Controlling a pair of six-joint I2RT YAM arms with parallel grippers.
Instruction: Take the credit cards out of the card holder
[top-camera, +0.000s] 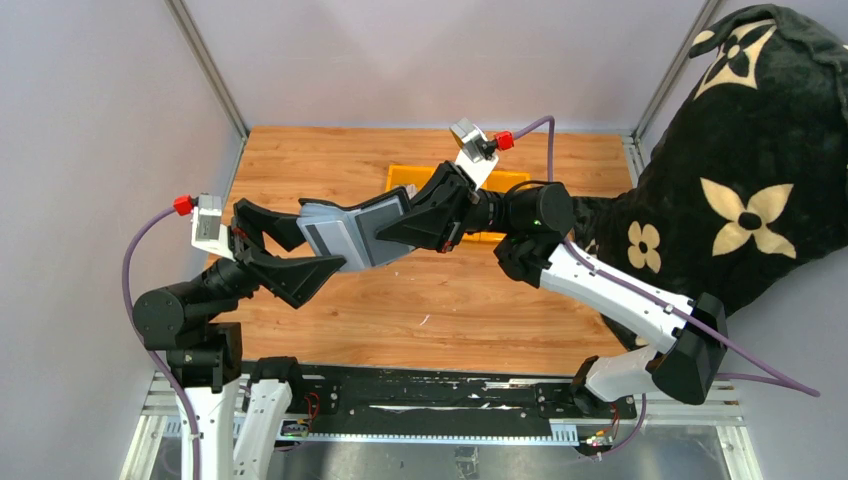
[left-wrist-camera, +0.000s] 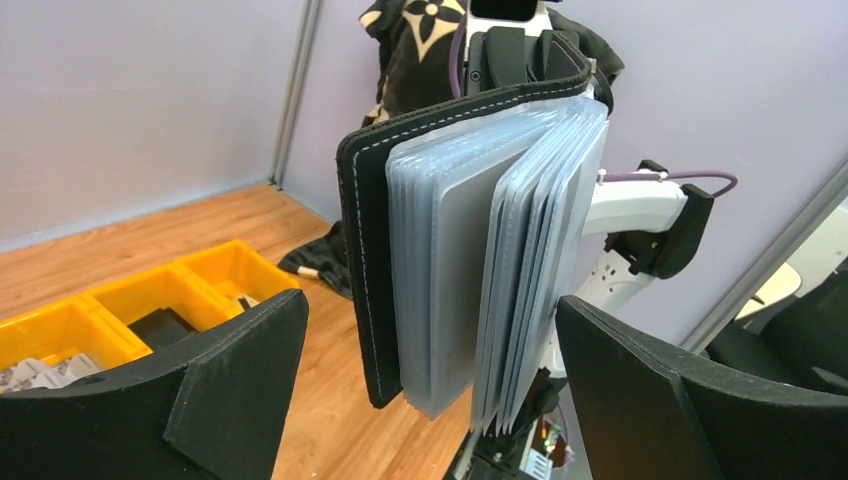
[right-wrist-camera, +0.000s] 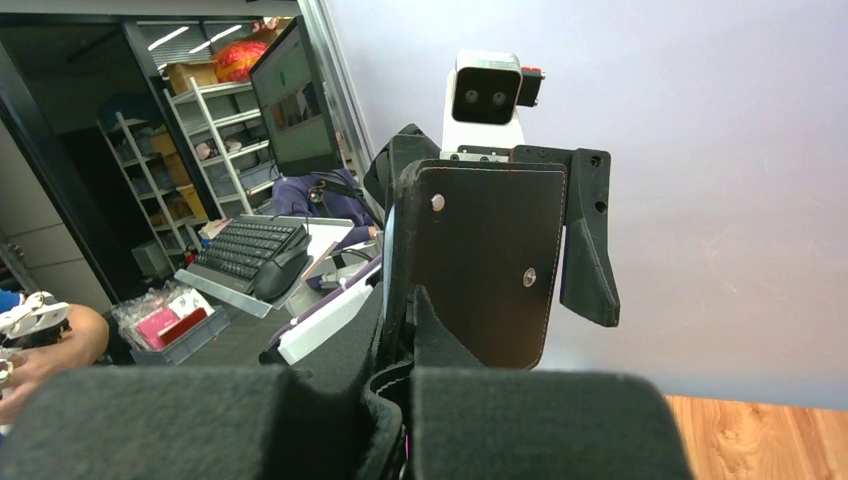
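Note:
A dark leather card holder (top-camera: 362, 228) hangs in the air between my two arms, with clear plastic sleeves (left-wrist-camera: 536, 270) fanned out inside its cover (left-wrist-camera: 368, 260). My right gripper (top-camera: 388, 228) is shut on one end of it. In the right wrist view the outside of the cover (right-wrist-camera: 487, 265), with two metal snaps, rises beyond the right fingers. My left gripper stands open, its fingers on either side of the free edges of the sleeves. Whether a card sits in any sleeve is hard to tell; the pale sleeves show no clear card.
A yellow divided tray (left-wrist-camera: 165, 290) stands on the wooden table, with a dark item (left-wrist-camera: 163, 328) and small grey pieces (left-wrist-camera: 45, 372) in its compartments. A black patterned pillow (top-camera: 740, 190) lies at the right. The table's front middle is clear.

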